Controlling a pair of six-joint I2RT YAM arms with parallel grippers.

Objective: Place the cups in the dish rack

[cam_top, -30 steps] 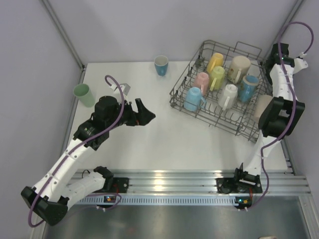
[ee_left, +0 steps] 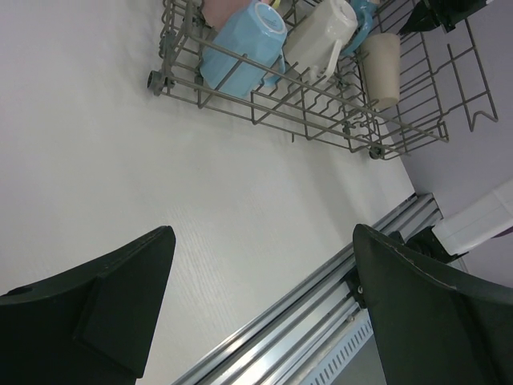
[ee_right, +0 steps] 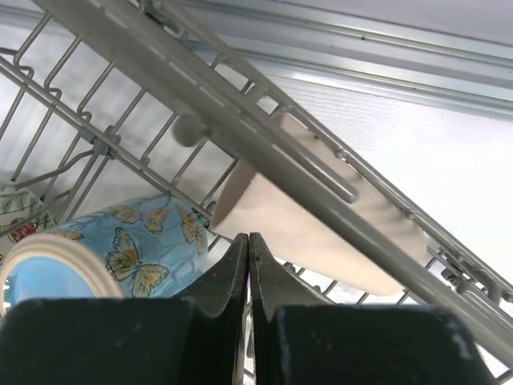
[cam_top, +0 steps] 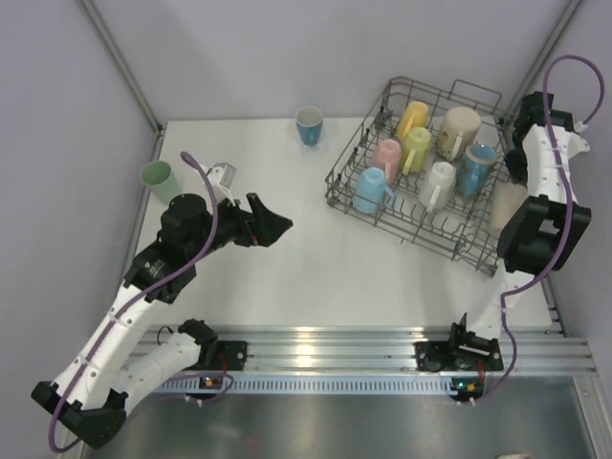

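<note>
The wire dish rack [cam_top: 386, 230] holds several cups lying on their sides, among them a light blue mug [cam_top: 368, 190], a white mug [cam_top: 438, 185] and a butterfly-patterned blue mug [ee_right: 156, 245]. At the rack's right side lies a beige cup [ee_right: 321, 216], partly behind a thick rack bar. My right gripper is shut beside this cup, nothing visible between its fingers. Still on the table are a green cup [cam_top: 161, 182] at the left and a blue cup [cam_top: 309, 125] at the back. Over the left part of the table, my left gripper [cam_top: 271, 226] is open and empty.
Pink [cam_top: 386, 157], yellow [cam_top: 413, 118], lime green [cam_top: 416, 150] and cream [cam_top: 458, 132] mugs fill the back of the rack. Its right side is close to the wall. Bare table [cam_top: 316, 277] spreads in front and to the left of the rack.
My left arm has shifted slightly left and toward the front. The right gripper has moved a little in place at the rack's right side. Its fingers closed without catching the beige cup, which still lies in the rack. The cups look unmoved.
</note>
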